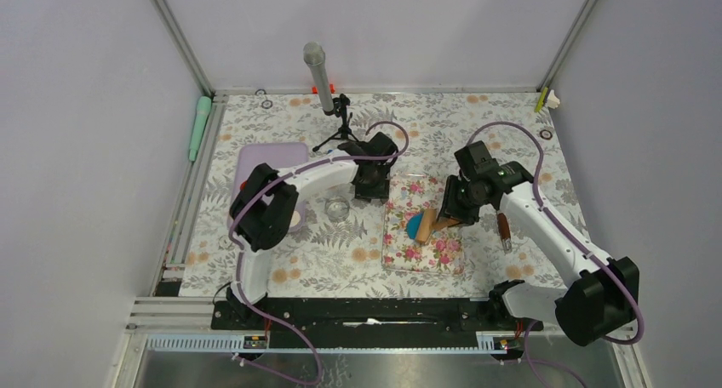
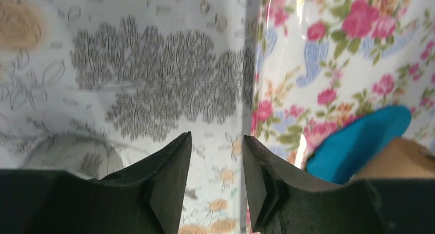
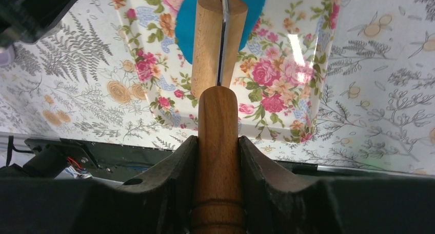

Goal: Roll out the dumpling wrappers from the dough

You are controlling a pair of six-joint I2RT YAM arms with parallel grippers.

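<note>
A floral board (image 1: 409,252) holds blue dough (image 1: 415,224), flattened into a disc and partly covered by the wooden roller (image 3: 205,39). My right gripper is shut on the roller's dark wooden handle (image 3: 218,121), with the roller lying over the blue dough. My left gripper is at the board's left edge, its fingers a little apart with nothing seen between them.
A glass (image 1: 337,209) and a purple tray (image 1: 271,154) sit left of the board, partly under the left arm. A microphone stand (image 1: 340,122) is behind. A wooden-handled tool (image 1: 503,231) lies to the right.
</note>
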